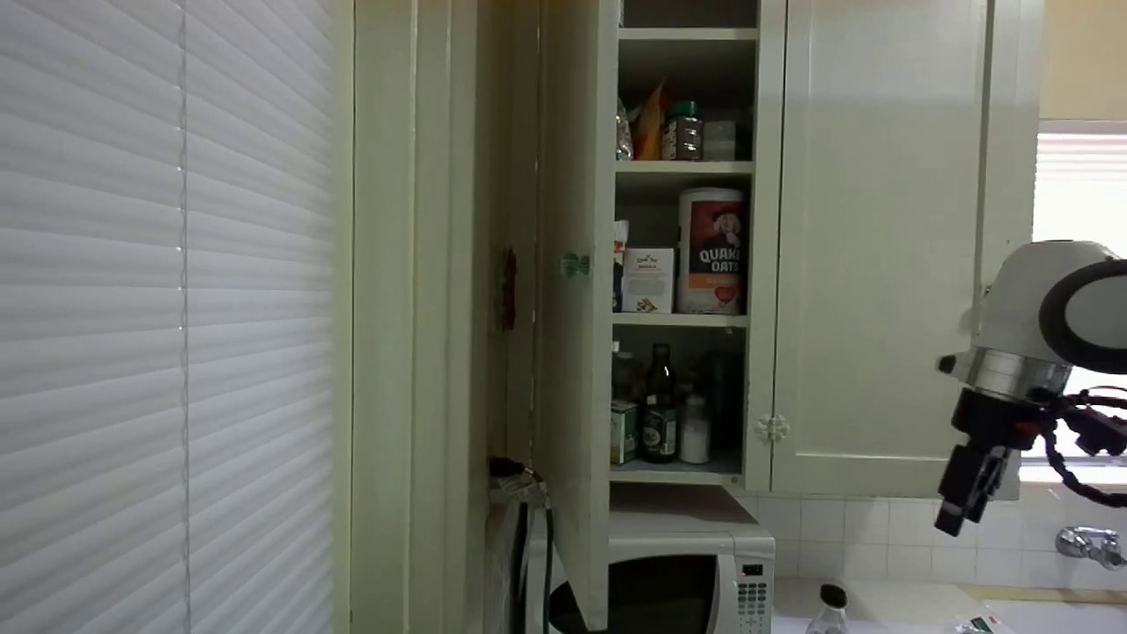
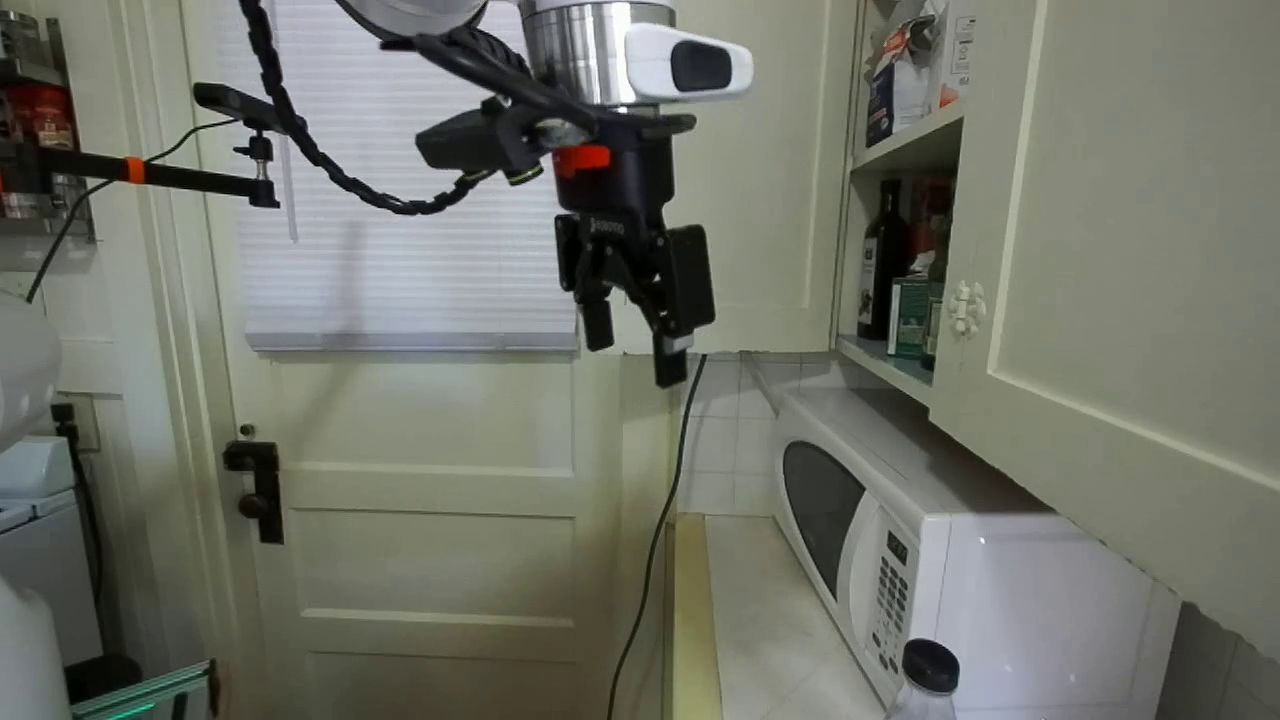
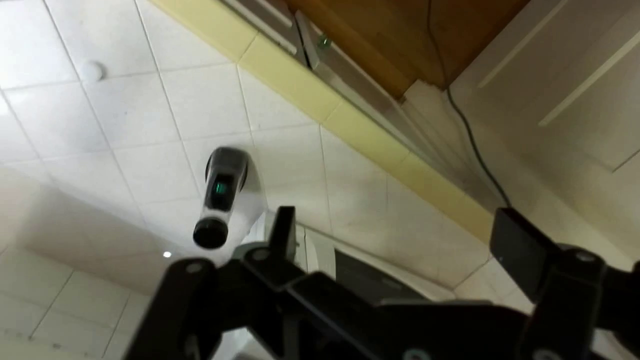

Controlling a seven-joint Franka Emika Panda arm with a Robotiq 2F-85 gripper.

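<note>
My gripper [image 2: 630, 360] hangs in the air above the counter, fingers spread and the space between them empty. Exterior view 1 has the gripper [image 1: 961, 512] at the right, tilted, in front of the closed cabinet door [image 1: 877, 254]. On the counter stands a clear bottle with a black cap [image 3: 211, 233], left of my gripper in the wrist view and well clear of its fingers. The open cabinet holds a Quaker Oats canister [image 1: 712, 254], a white box [image 1: 647, 281] and, on its lowest shelf, a dark bottle [image 1: 660, 417].
Beneath the cabinet sits a white microwave [image 2: 960, 576]. The open cabinet door [image 1: 578, 317] juts outward. A dark cord [image 2: 660, 528] runs down near the yellow counter edge [image 2: 690, 600]. Bare counter tiles [image 3: 138, 120] show around the capped bottle.
</note>
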